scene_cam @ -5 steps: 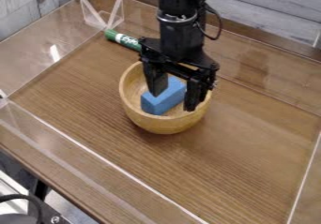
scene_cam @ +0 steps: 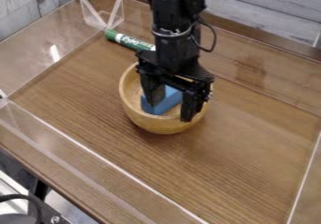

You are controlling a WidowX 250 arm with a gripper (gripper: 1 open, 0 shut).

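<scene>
A black robot arm reaches down from the top centre into a yellow bowl (scene_cam: 163,124) on the wooden table. Its gripper (scene_cam: 170,97) is open, its fingers spread inside and over the bowl. A blue block (scene_cam: 158,104) lies in the bowl between the fingers, partly hidden by them.
A green and white cylinder (scene_cam: 128,41) lies behind the arm at the back left. The wooden table (scene_cam: 238,171) is clear to the right and in front. A white ledge runs along the back, and black cables lie at the lower left.
The gripper has come down and forward over the blue block, which is now more hidden behind the fingers.
</scene>
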